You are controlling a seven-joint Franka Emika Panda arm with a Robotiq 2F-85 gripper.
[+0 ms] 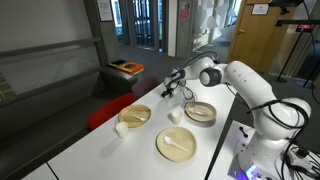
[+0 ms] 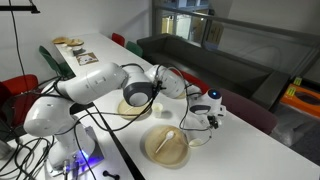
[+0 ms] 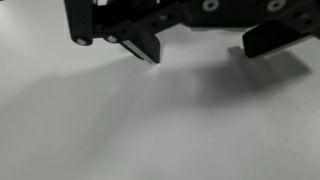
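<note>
My gripper is open, its two dark fingers (image 3: pixel 142 40) well apart with nothing between them. Beneath it is only bare white tabletop (image 3: pixel 130 120), with the gripper's shadow on it. In exterior view 1 the arm reaches to the far end of the table, and the gripper (image 1: pixel 167 94) is low there. Exterior view 2 shows the hand (image 2: pixel 207 101) beyond a round tan plate (image 2: pixel 178 160) that has a light spoon-like utensil (image 2: pixel 165 143) on it.
In exterior view 1, a tan plate (image 1: pixel 187 157) is nearest, another plate (image 1: pixel 200 118) lies under the arm, and a third (image 1: pixel 142 120) is at left. White cups (image 1: pixel 175 117) (image 1: pixel 122 130) stand among them. The table's near left is clear.
</note>
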